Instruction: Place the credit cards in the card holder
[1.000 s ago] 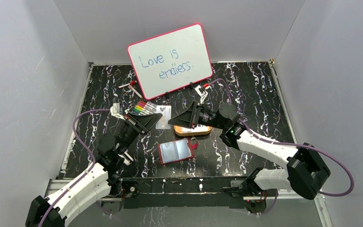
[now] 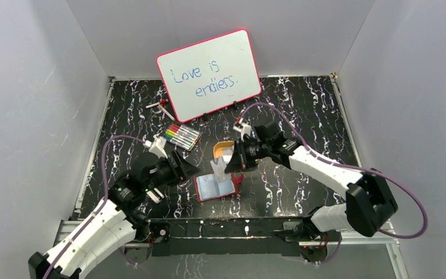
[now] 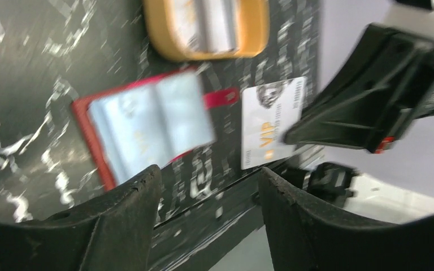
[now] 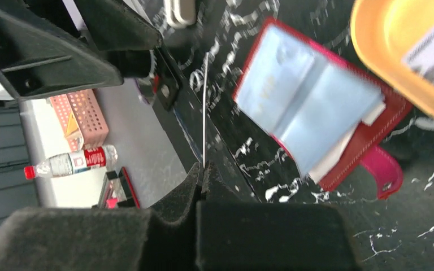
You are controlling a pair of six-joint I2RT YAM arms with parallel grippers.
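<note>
The red card holder (image 2: pixel 215 186) lies open on the table, with pale sleeves showing. My right gripper is shut on a white VIP card, seen edge-on in the right wrist view, held above and beside the holder. My left gripper is part open with nothing between its fingers, left of and above the holder. A yellow tray (image 4: pixel 376 34) with white cards inside lies behind the holder.
A whiteboard (image 2: pixel 209 75) stands at the back, with coloured markers (image 2: pixel 182 136) in front of it. The table (image 2: pixel 302 128) has free room at the back right.
My right gripper has moved down toward the front, carrying the card from beside the markers to above the holder. My left gripper has moved lower and toward the front.
</note>
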